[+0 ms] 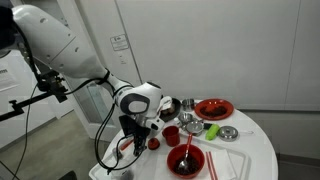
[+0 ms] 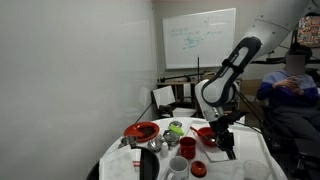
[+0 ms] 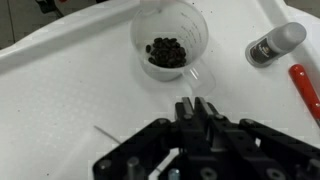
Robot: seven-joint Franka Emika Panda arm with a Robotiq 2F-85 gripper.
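Note:
A translucent white cup [image 3: 168, 38] with a handle stands on the white tray, and dark beans [image 3: 167, 52] cover part of its bottom. In the wrist view the handle [image 3: 203, 80] points down towards my gripper. The fingers are together, just below the handle's end, with nothing showing between them. Whether they touch the handle cannot be told. In exterior view 1, my gripper [image 1: 138, 150] is low over the near left part of the table. Exterior view 2 shows the gripper [image 2: 231, 154] beside a clear cup [image 2: 257, 170].
A grey-capped jar [image 3: 275, 45] and a red-handled tool [image 3: 304, 90] lie right of the cup in the wrist view. Further right in exterior view 1 are a red bowl [image 1: 185, 160], a red mug [image 1: 171, 136], a red plate [image 1: 214, 109] and several metal pots.

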